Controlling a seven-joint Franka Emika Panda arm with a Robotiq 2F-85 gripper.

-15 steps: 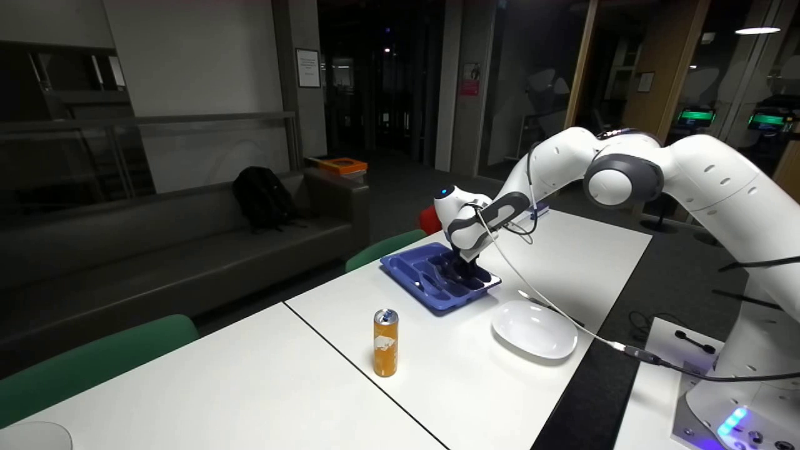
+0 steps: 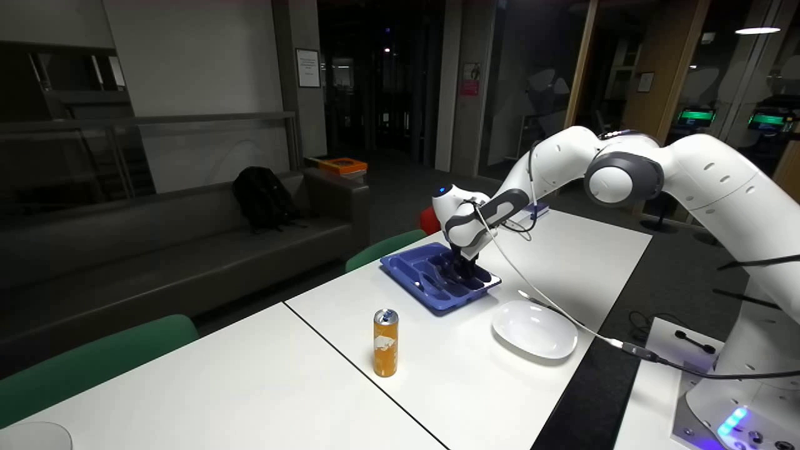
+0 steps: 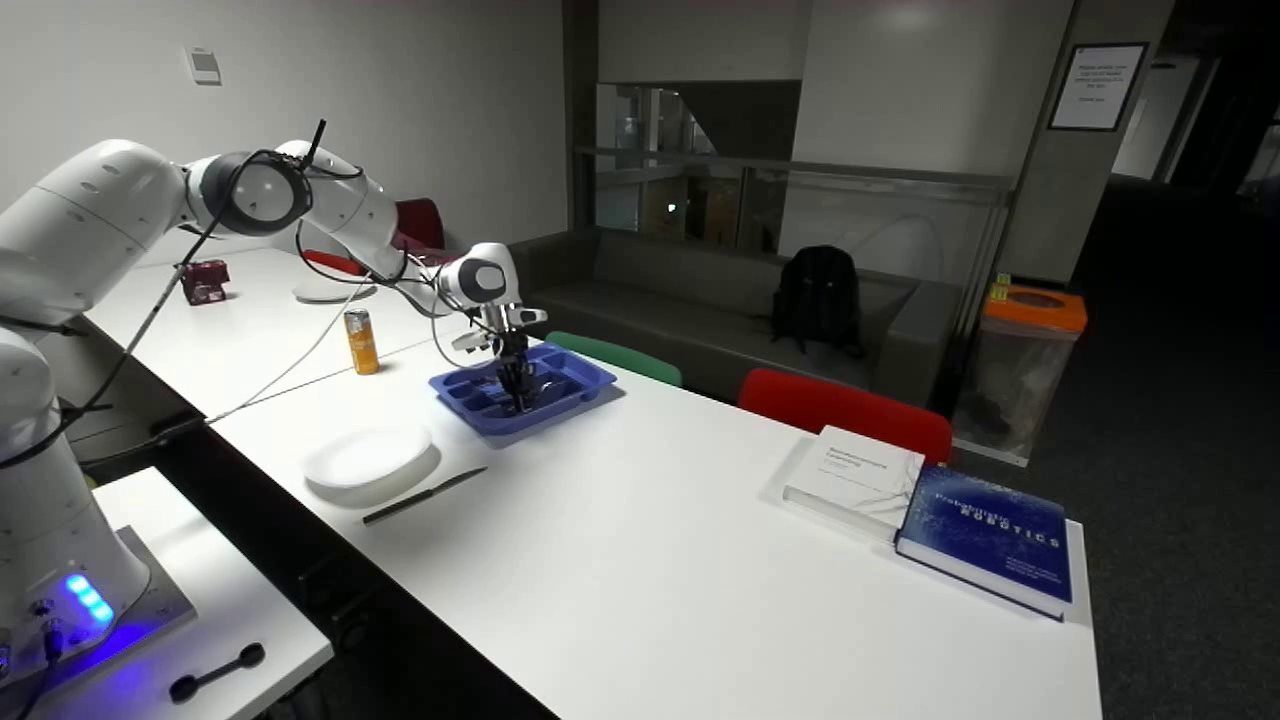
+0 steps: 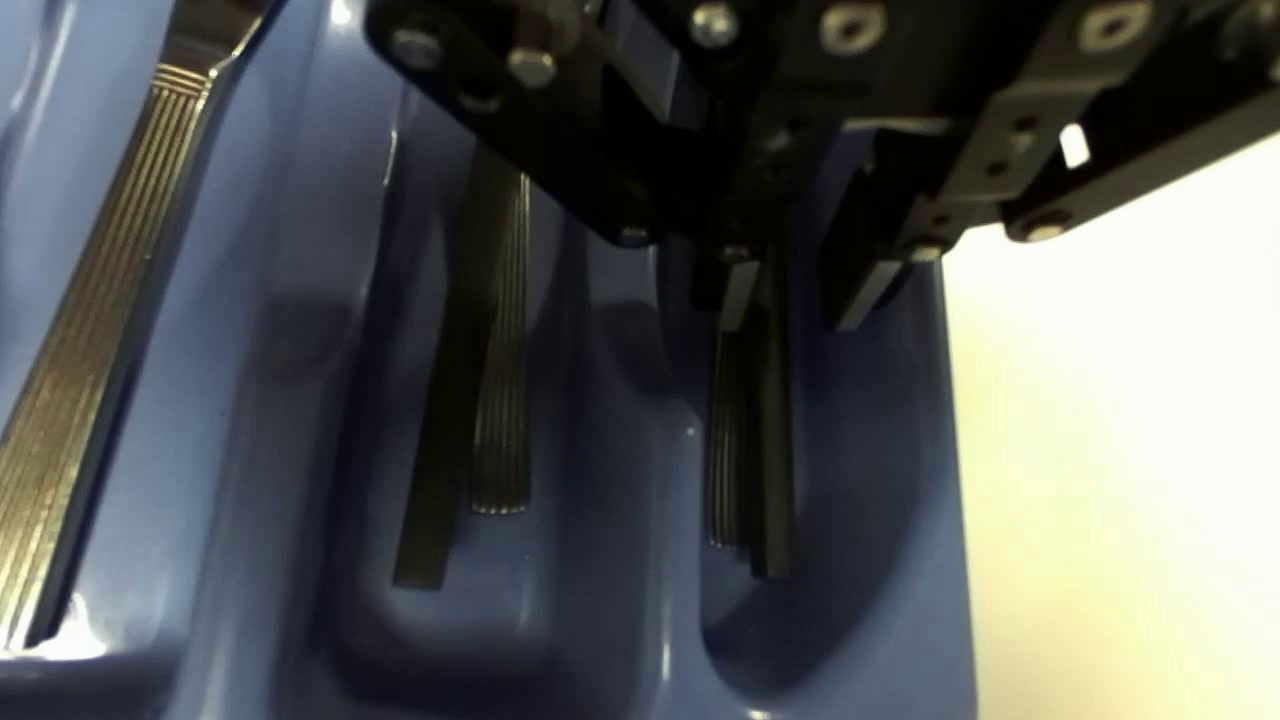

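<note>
My gripper is down at the blue cutlery tray (image 3: 584, 382), over its end compartment. In the wrist view its fingers stand apart, so it is part open. A black handle (image 4: 775, 480) and a ribbed metal handle (image 4: 725, 468) lie side by side in that compartment, beneath the left fingertip; whether the finger touches them I cannot tell. The neighbouring compartment has another black handle (image 4: 438, 480) and a ribbed metal handle (image 4: 501, 420). Farther left lies a larger ribbed handle (image 4: 96, 324). The upper ends of the handles in the end and neighbouring compartments are hidden by the gripper.
A white plate (image 2: 535, 330) and a knife (image 3: 425, 494) lie on the table near the tray. An orange can (image 2: 385, 344) stands off to one side. Two books (image 3: 854, 478) rest at the table's far end. Much of the white table (image 3: 672, 540) is bare.
The wrist has risen very slightly from the tray. Tray, plate, knife and can have stayed where they were.
</note>
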